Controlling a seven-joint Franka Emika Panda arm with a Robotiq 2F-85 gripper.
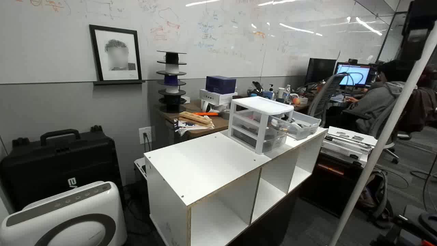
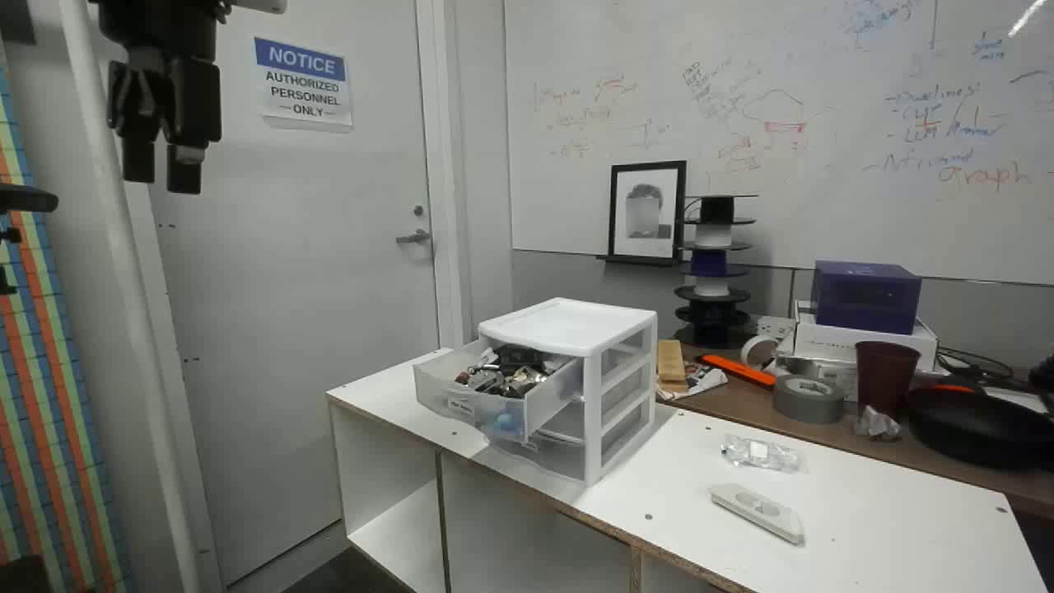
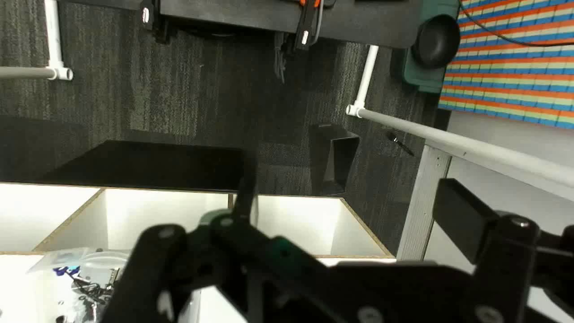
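Observation:
My gripper [image 2: 161, 176] hangs at the upper left in exterior view 2, in front of the door and well apart from the shelf. In the wrist view, its dark fingers [image 3: 463, 218] stand wide apart, with no object between them. A white-framed plastic drawer unit [image 2: 563, 324] stands on the white shelf [image 2: 889, 529]. Its clear top drawer [image 2: 472, 407] is pulled out and full of small mixed parts. To the right of the unit lie a clear plastic packet [image 2: 761, 455] and a long white device [image 2: 758, 512].
Behind the shelf, a brown desk holds grey tape [image 2: 808, 397], a dark cup [image 2: 882, 375] and a black pan [image 2: 978, 425]. A pale pole [image 1: 381, 143] crosses exterior view 1. On that view's near end, the shelf top [image 1: 196, 164] is bare.

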